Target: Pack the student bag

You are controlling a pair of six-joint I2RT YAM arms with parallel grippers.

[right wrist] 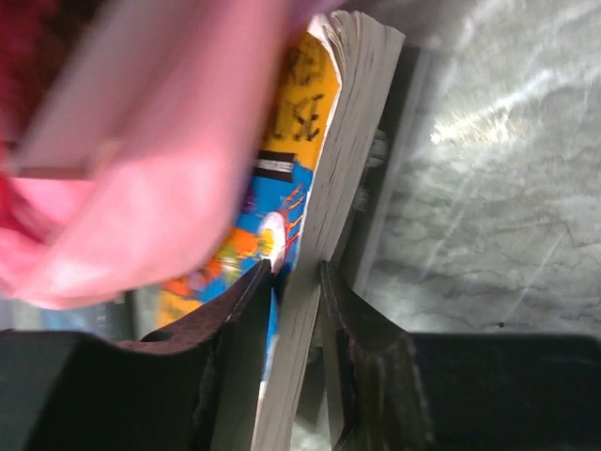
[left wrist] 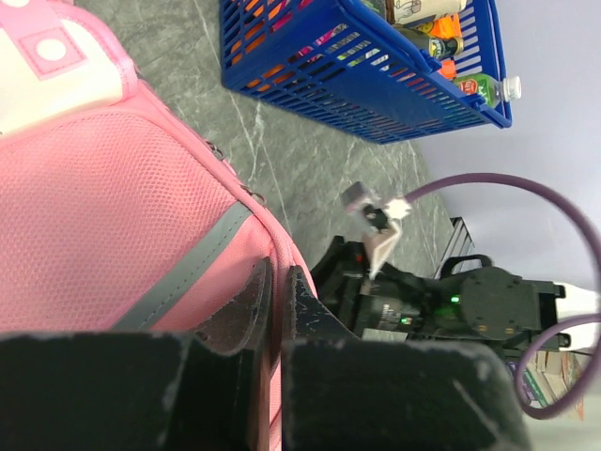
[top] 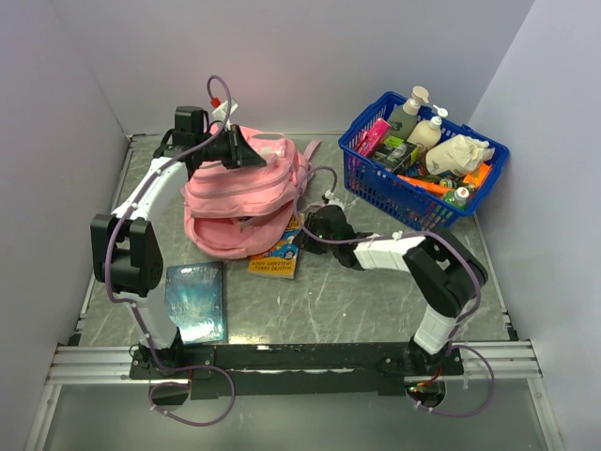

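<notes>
The pink bag (top: 246, 193) slumps at the back left with its mouth facing the front. My left gripper is shut on the bag's piped edge, pinching the fabric between its fingers. A blue-and-yellow book (top: 274, 263) lies partly under the bag's front right side. In the right wrist view my right gripper is part open around this book, one finger against its cover and the other behind its pages. Pink fabric hangs over part of the cover there. A dark teal book (top: 196, 301) lies flat at the front left.
A blue basket (top: 385, 193) full of bottles, boxes and other goods stands at the back right. Bare grey tabletop (top: 282, 315) is clear at the front middle. Both arms reach in from the front edge.
</notes>
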